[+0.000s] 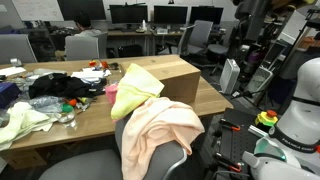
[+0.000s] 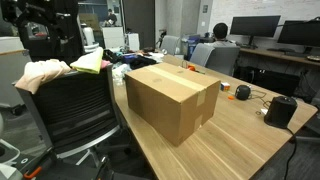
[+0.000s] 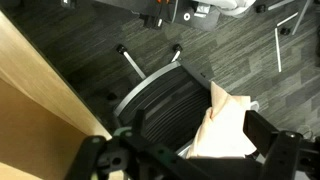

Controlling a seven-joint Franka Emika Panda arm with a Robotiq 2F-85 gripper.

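Observation:
A peach cloth [image 1: 160, 133] and a yellow cloth [image 1: 138, 88] are draped over the top of a black mesh office chair [image 2: 75, 108]. Side by side on the backrest, the peach cloth [image 2: 42, 73] and the yellow cloth [image 2: 90, 62] also appear in exterior view 2. My gripper is open, its dark fingers wide apart at the bottom of the wrist view. Well below it, part of the peach cloth [image 3: 224, 122] shows between the fingers, apart from them. The gripper body hides the rest; the yellow cloth is not visible in the wrist view.
Beside the chair, a large cardboard box [image 2: 175, 103] stands on the wooden table [image 2: 240, 125]. Dark bags [image 1: 60, 85], a white cloth [image 1: 25, 122] and other clutter cover the table's far part. Bare tabletop lies around the box's right side.

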